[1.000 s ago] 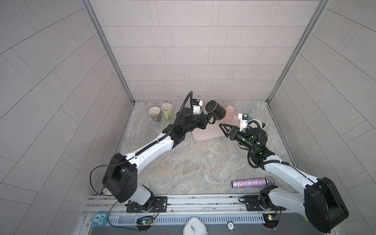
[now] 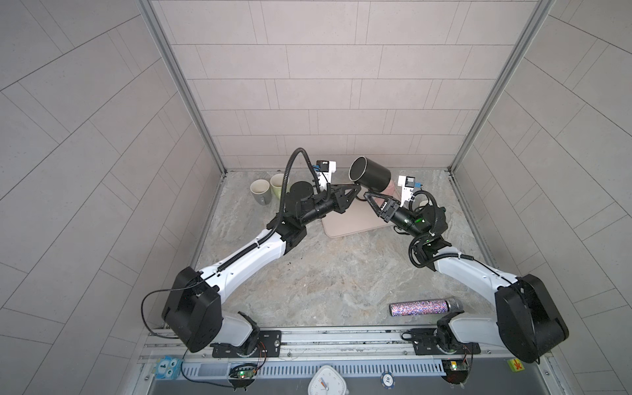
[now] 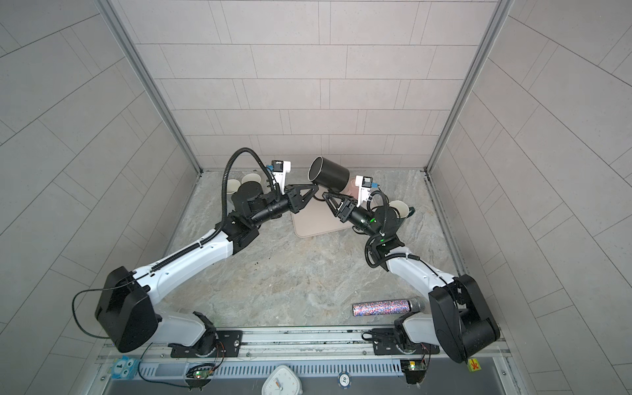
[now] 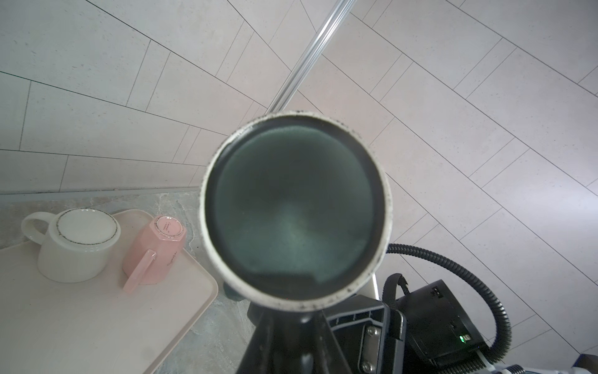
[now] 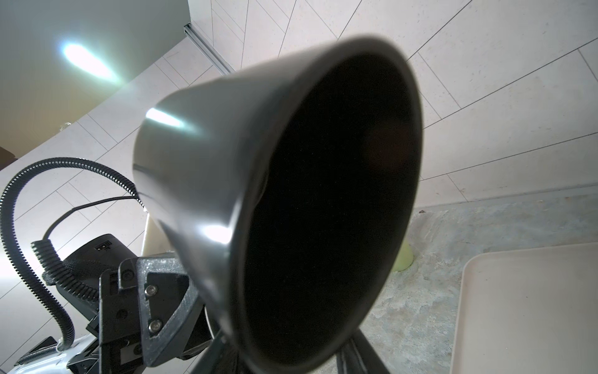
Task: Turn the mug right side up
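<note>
The black mug (image 2: 372, 175) is held in the air, tilted on its side. Its base, ringed with a pale rough edge, faces my left wrist camera, filling much of that view as the mug base (image 4: 296, 205). In the right wrist view the dark mug opening (image 5: 336, 205) faces my right arm. My left gripper (image 2: 356, 190) is shut on the mug's handle, mostly hidden under the body. Just right of the handle, my right gripper (image 2: 372, 204) stands part open below the mug. Its fingers (image 5: 364, 356) show beneath the rim; whether they touch the mug cannot be told.
Under the mug lies a beige tray (image 2: 342, 227) bearing an upside-down white mug (image 4: 78, 249) and pink mug (image 4: 155, 249). A grey cup (image 2: 260, 191) and green cup (image 2: 276, 181) stand back left. A glittery bottle (image 2: 421, 307) lies in front; the central table is clear.
My left gripper has lifted the mug and carried it slightly right, with its tilt changed. My right gripper has moved left and up, close to the handle.
</note>
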